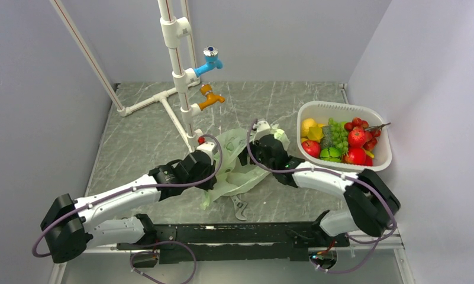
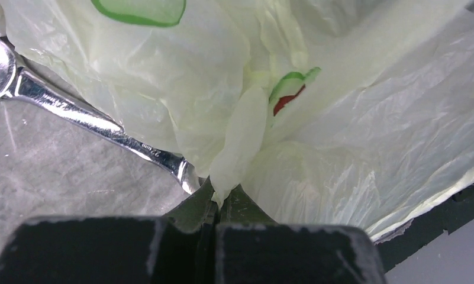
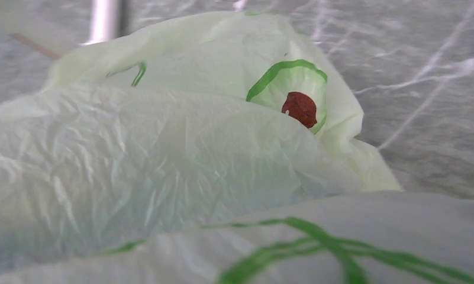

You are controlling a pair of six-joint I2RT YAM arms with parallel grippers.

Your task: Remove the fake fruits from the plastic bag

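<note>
The pale green plastic bag (image 1: 228,188) lies crumpled in the middle of the table between the two arms. In the left wrist view, my left gripper is shut on a pinched fold of the bag (image 2: 240,139). My right gripper (image 1: 244,158) reaches into the bag from the right. Bag film (image 3: 163,171) fills most of the right wrist view and covers its fingers, so what lies between them is hidden. Green and dark red printed patches show on the film. No loose fruit can be made out in the bag. Fake fruits (image 1: 339,139) fill the tub at the right.
The white tub (image 1: 383,161) stands at the right by the wall. A metal wrench (image 1: 239,208) lies at the bag's front edge. White pipes (image 1: 178,71) with a blue tap (image 1: 210,61) and an orange tap (image 1: 210,97) rise behind. The table's left side is clear.
</note>
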